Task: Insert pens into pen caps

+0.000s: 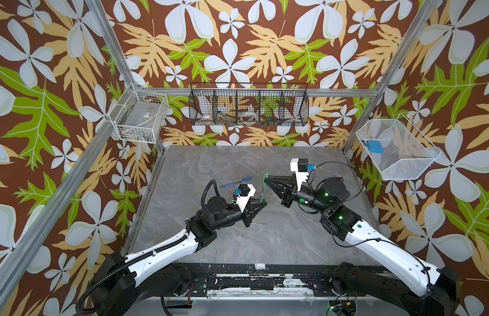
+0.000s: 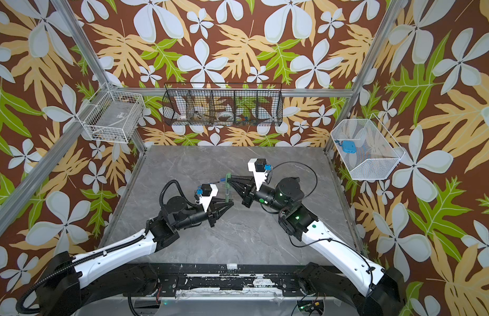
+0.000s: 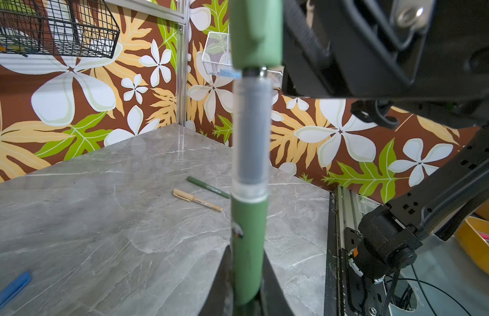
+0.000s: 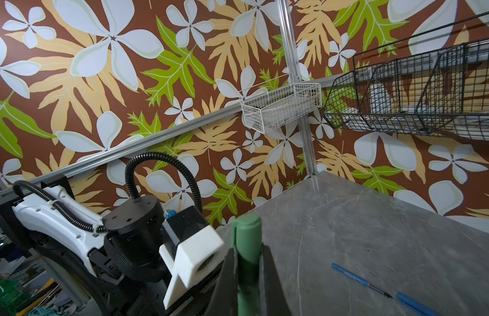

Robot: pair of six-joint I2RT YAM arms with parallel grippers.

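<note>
A green pen stands upright between my grippers. My left gripper [image 1: 258,207] is shut on its lower green barrel [image 3: 249,231]; the clear section [image 3: 250,131] rises above. The green cap [image 3: 255,31] sits over the top end, with a short dark strip showing beneath it. My right gripper [image 1: 267,180] is shut on this cap, seen between its fingers in the right wrist view. On the table lie a blue pen [image 4: 360,279] and its separate blue cap [image 4: 415,304], a tan pen [image 3: 197,200] and another green pen [image 3: 207,187].
The grey table [image 1: 170,221] is otherwise mostly clear. A black wire basket [image 1: 248,121] hangs on the back wall, white baskets [image 1: 141,137] [image 2: 363,171] on both sides. A yellow container [image 3: 481,258] is outside the table's edge.
</note>
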